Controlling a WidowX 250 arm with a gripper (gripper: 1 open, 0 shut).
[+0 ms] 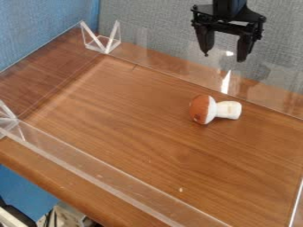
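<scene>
My gripper (222, 46) hangs high at the top of the camera view, above the back of the wooden table (119, 133). Its two fingers stand apart with nothing between them. Below it and a little in front, a mushroom-shaped object with a brown cap and a white stem (215, 110) lies on its side on the table, clear of the fingers.
Clear acrylic walls (119, 182) line the table edges, with white triangular brackets (101, 40) at the back left and left front. Grey-blue padded walls stand behind and to the left. Most of the tabletop is bare.
</scene>
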